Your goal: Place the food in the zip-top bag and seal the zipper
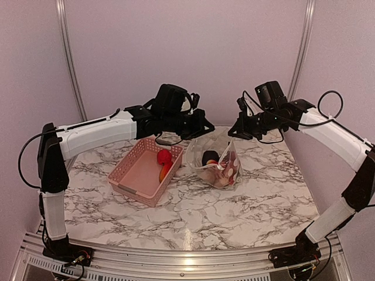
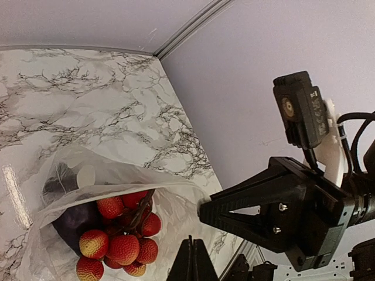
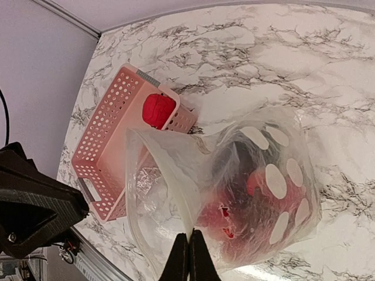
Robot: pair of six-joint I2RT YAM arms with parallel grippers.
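Note:
The clear zip top bag stands on the marble table, holding an eggplant and several lychees. My right gripper is shut on the bag's upper edge, which rises to its fingertips. My left gripper is shut above the bag's opening, with nothing seen between its fingers. A pink basket left of the bag holds a red round item and an orange-red elongated one.
The marble table is clear in front and at the back. Pale walls with metal rails bound the table at the back and sides.

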